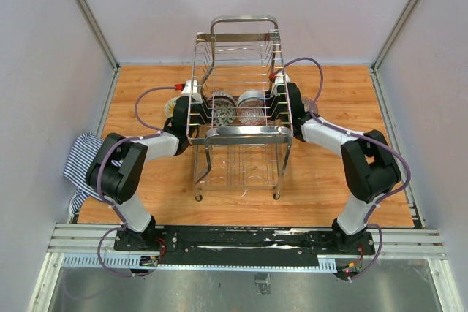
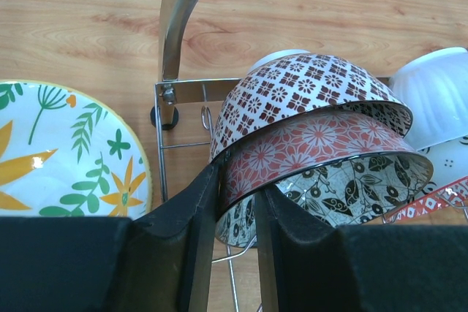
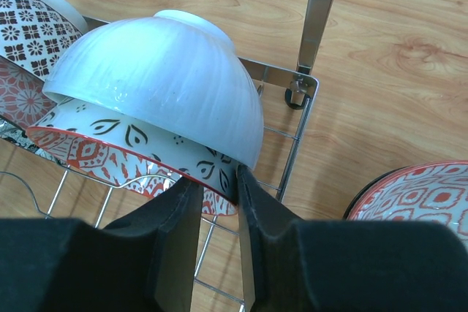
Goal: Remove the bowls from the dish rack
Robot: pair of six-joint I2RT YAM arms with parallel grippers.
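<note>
In the left wrist view, my left gripper is shut on the rim of a pinkish flower-patterned bowl (image 2: 300,144) with a black leaf pattern inside. That bowl lies tilted under a brown-and-white patterned bowl (image 2: 307,85), both in the dish rack (image 2: 160,144). In the right wrist view, my right gripper is shut on the rim of a red-rimmed bowl (image 3: 128,133) with black leaves outside and a red pattern inside. A plain white bowl (image 3: 164,71) leans over it, close to the fingers. From above, rack wires partly hide both grippers.
Left of the rack lies a plate-like dish with leaves and orange flowers (image 2: 73,151). Red-patterned dishware (image 3: 420,199) sits to its right. Metal rack posts (image 2: 172,27) rise near both grippers. A striped cloth (image 1: 82,166) lies at the table's left.
</note>
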